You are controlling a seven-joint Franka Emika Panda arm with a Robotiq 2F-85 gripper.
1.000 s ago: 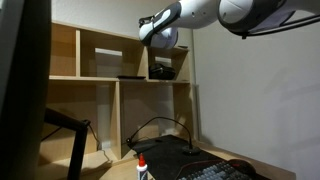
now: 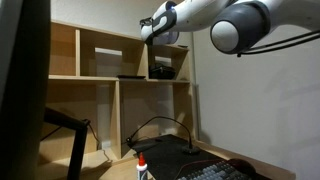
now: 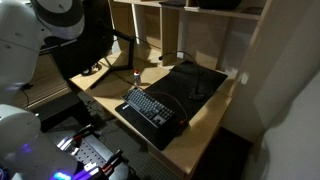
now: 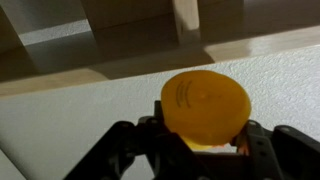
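In the wrist view, a rounded yellow-orange object [image 4: 205, 105] with faint dark marks sits between the dark fingers. My gripper is shut on it. Its lower part is mostly hidden by the fingers; a bit of red and white shows there. Exterior view 1 has the gripper [image 2: 148, 27] high up by the top of the wooden shelf unit [image 2: 118, 100], too small there to make out the held object. Whether it touches the shelf cannot be told.
On the desk [image 3: 200, 150] stand a keyboard [image 3: 152, 107] on a black mat and a white bottle with a red tip [image 2: 142, 168]. A black item [image 2: 162, 72] occupies an upper shelf compartment. A dark monitor edge [image 2: 25, 90] fills the left side. Bare wall [image 2: 255, 100] lies at right.
The arm has shifted slightly: its big white joint appears a little lower, and the gripper end is slightly farther right near the shelf top. The desk items have not moved.
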